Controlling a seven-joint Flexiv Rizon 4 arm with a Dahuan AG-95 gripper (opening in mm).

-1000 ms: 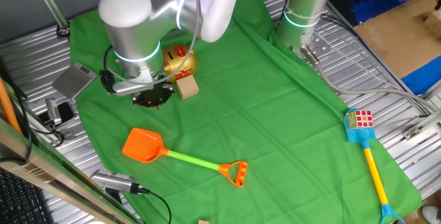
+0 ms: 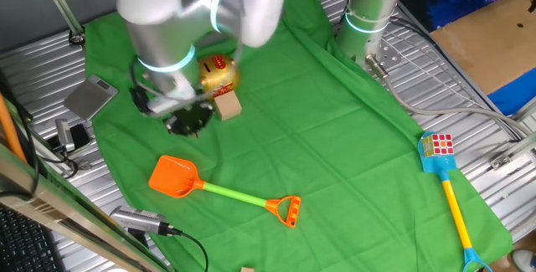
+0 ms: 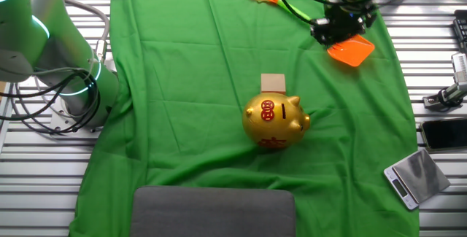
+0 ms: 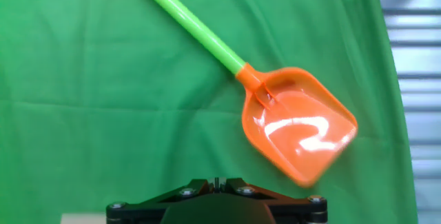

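Observation:
An orange shovel with a green shaft lies flat on the green cloth; its scoop (image 2: 173,177) is left of centre in exterior view 1, and its handle (image 2: 289,211) points right. From the wrist, the scoop (image 4: 303,120) appears right of centre, open side up. My gripper (image 2: 192,130) hangs above the cloth, apart from the shovel and close to a wooden block (image 2: 227,105). At the bottom of the wrist view the gripper's (image 4: 216,184) fingertips meet, with nothing visible between them. Exterior view 2 has the gripper (image 3: 343,27) partly covering the shovel.
A gold piggy bank (image 3: 276,120) touches or nearly touches the wooden block. A blue shovel (image 2: 438,162) carrying a puzzle cube (image 2: 437,145) lies at the right edge. A small scale (image 2: 90,98) sits at the left. Bare cloth (image 2: 335,146) spreads across the middle.
The arm has shifted a little, and the gripper now sits slightly lower and further right in exterior view 1, blurred. The shovel, block and piggy bank have stayed put.

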